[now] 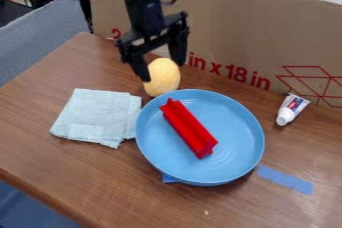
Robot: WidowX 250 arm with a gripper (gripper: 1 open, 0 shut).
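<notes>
My black gripper (154, 54) is open, hanging just above a pale yellow, egg-shaped object (163, 77), with one finger on each side over it. In front, a red bar-shaped object (189, 128) lies on a light blue plate (233, 165). A folded pale cloth (94, 116) lies left of the plate. A white tube (291, 110) lies at the right.
A cardboard box (253, 27) stands along the back. Blue tape (285, 179) is on the wooden table (74, 167) by the plate. The table's left and front areas are otherwise clear.
</notes>
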